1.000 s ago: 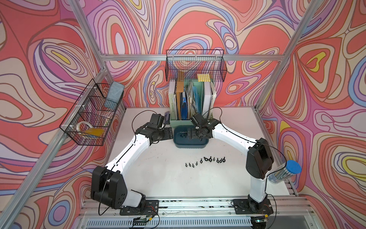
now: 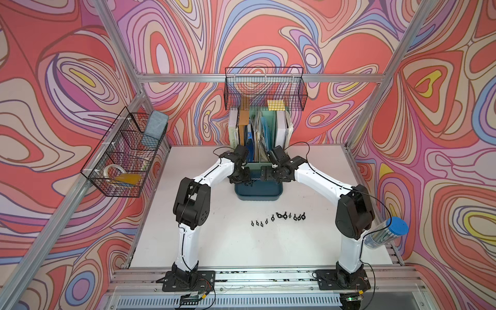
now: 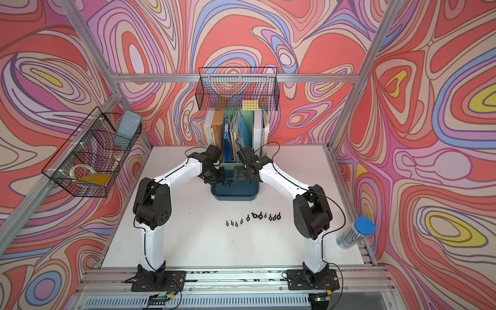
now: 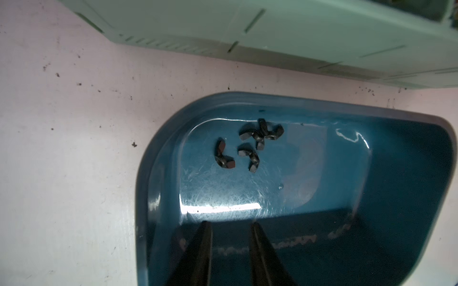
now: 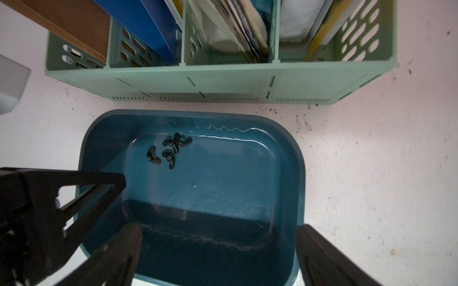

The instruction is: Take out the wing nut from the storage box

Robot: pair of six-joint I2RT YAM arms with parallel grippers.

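The dark blue storage box stands on the white table against the green file holder. Several black wing nuts lie on its floor near the back left corner; one wing nut lies apart at the left, another wing nut to its right, and crossed wing nuts behind. Over the left part of the box, my left gripper points down, part open with nothing between its fingers. My right gripper is wide open above the box, empty; its blurred fingers span most of the box's width.
A green file holder with folders stands right behind the box. Several wing nuts lie in a row on the table in front. A clear jar with a blue lid stands at the right. Both arms are close together over the box.
My left arm has swung right from beside the box to over its left side, and its gripper has narrowed. My right gripper has shifted slightly to the right.
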